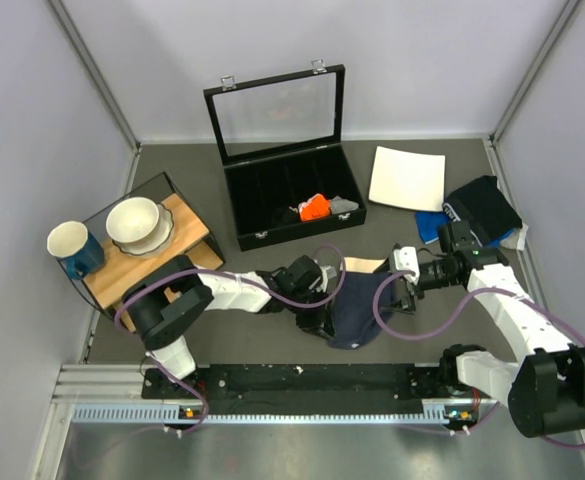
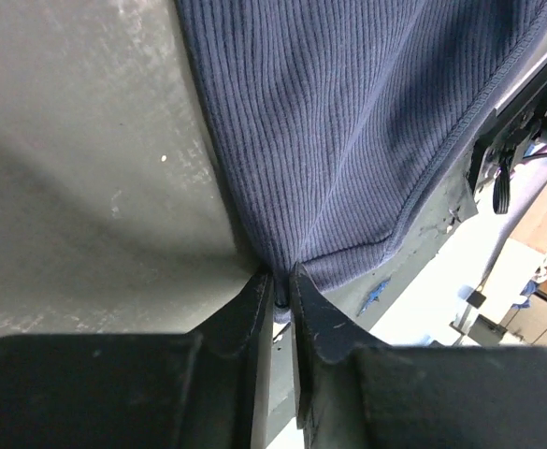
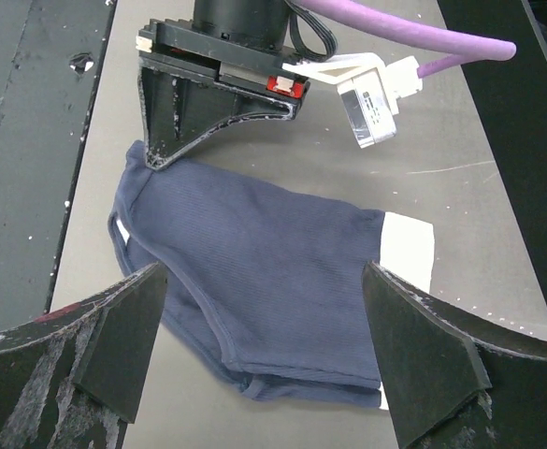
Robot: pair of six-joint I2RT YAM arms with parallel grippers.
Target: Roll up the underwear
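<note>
Navy ribbed underwear [image 1: 357,310] with a pale waistband [image 3: 406,247] lies folded flat on the grey table. My left gripper is down at its near-left corner, fingertips on the cloth; whether it grips the fabric is hard to tell, as the fingers look nearly closed. My right gripper is open above the garment's right part, its two fingers wide apart with cloth visible between them below.
An open black case [image 1: 252,200] with orange and grey items stands behind. A wooden shelf [image 1: 177,235] with dishes and a mug is at left; a white board [image 1: 407,175] and dark clothes [image 1: 482,210] lie back right.
</note>
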